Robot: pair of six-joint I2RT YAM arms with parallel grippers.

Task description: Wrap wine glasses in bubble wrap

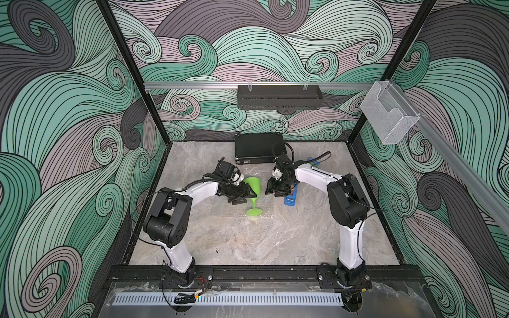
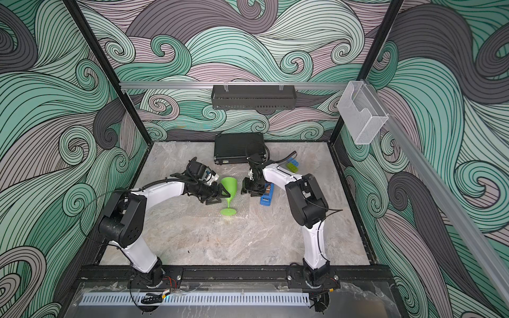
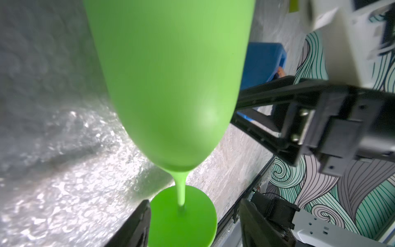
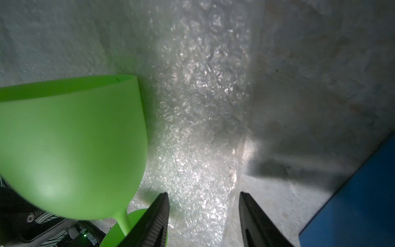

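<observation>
A green wine glass [image 1: 253, 185] is on a clear sheet of bubble wrap [image 4: 197, 135], its bowl toward the back and its foot toward the front. In the left wrist view the bowl [image 3: 172, 82] fills the upper middle. My left gripper [image 1: 245, 196] is beside the glass on its left, its fingers [image 3: 139, 224] spread apart, with the green foot [image 3: 181, 230] showing between and beyond them. To the right of the glass hovers my right gripper [image 1: 273, 189], open and empty above the wrap's right edge.
A blue object [image 1: 289, 200] sits below the right gripper. Near the back right lies a blue and green item [image 2: 292, 165]. A black case [image 1: 259, 147] stands at the back, while the front of the table is clear.
</observation>
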